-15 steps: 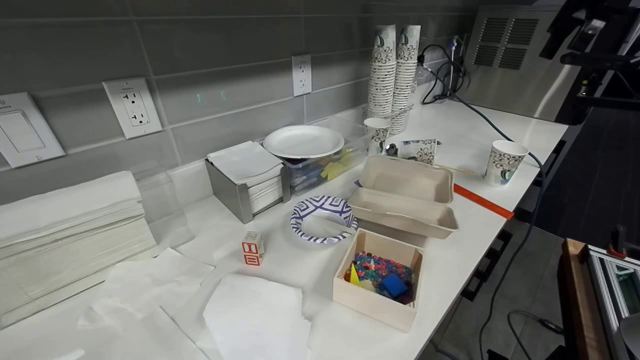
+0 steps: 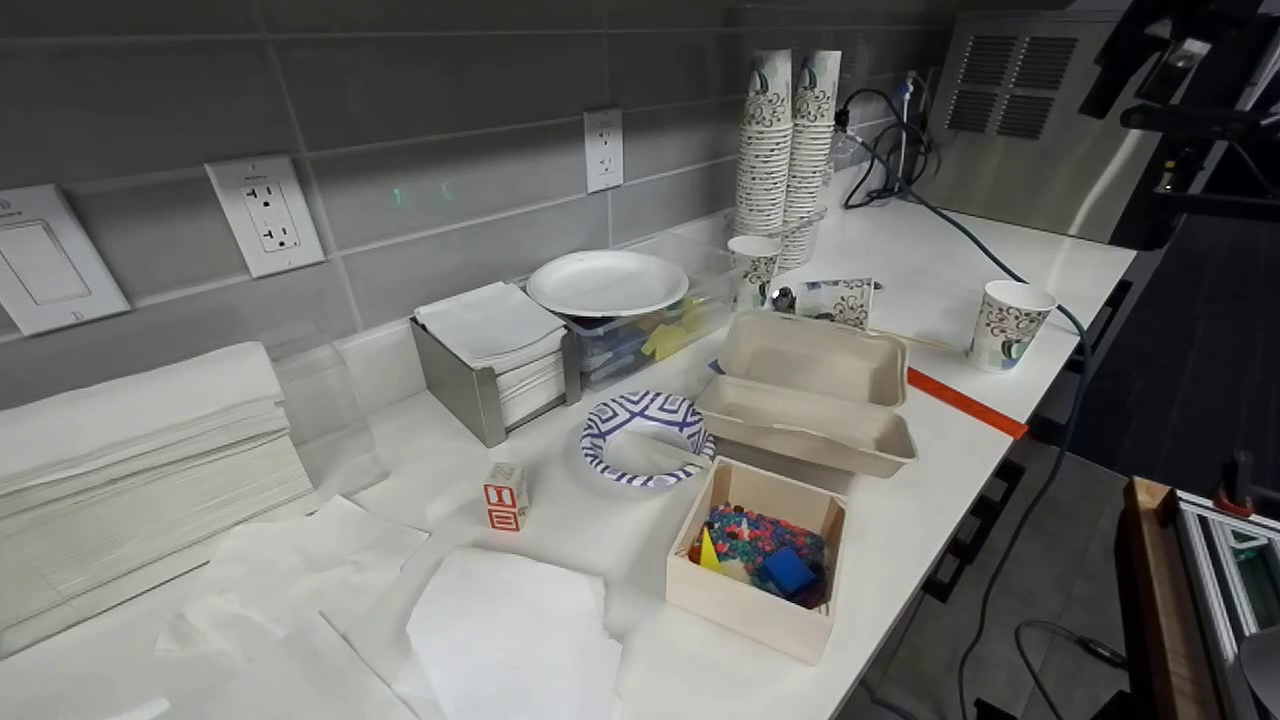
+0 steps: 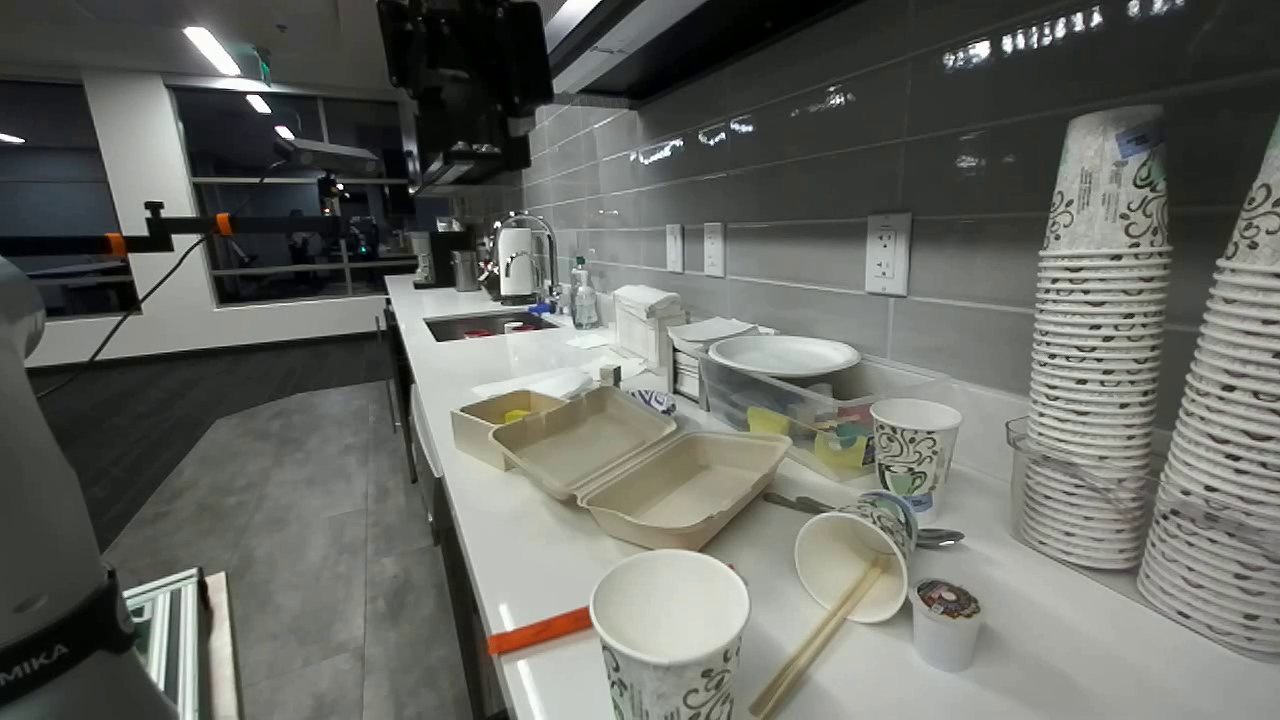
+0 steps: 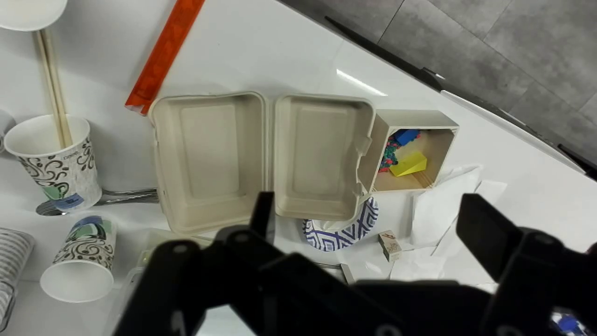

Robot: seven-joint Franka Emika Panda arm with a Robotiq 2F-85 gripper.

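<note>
My gripper stands open in the wrist view, its black fingers wide apart with nothing between them. It is above the counter, clear of the things below. An open beige clamshell container (image 4: 210, 151) lies there, empty. Beside it is a wooden box (image 4: 417, 118) holding small coloured beads, a yellow wedge (image 4: 410, 164) and a blue block (image 4: 406, 136). A bowl with a purple pattern (image 2: 648, 414) sits against the container. Two small letter blocks stand stacked on the counter. Black gripper hardware hangs high in exterior view 2.
One paper cup (image 2: 1010, 324) stands near the front edge; another cup (image 3: 854, 558) lies tipped with chopsticks in it. Tall cup stacks (image 2: 765, 144), a napkin holder (image 2: 480, 390) and a clear bin with a plate (image 2: 608, 283) line the wall. An orange strip (image 4: 165, 53) lies by the container.
</note>
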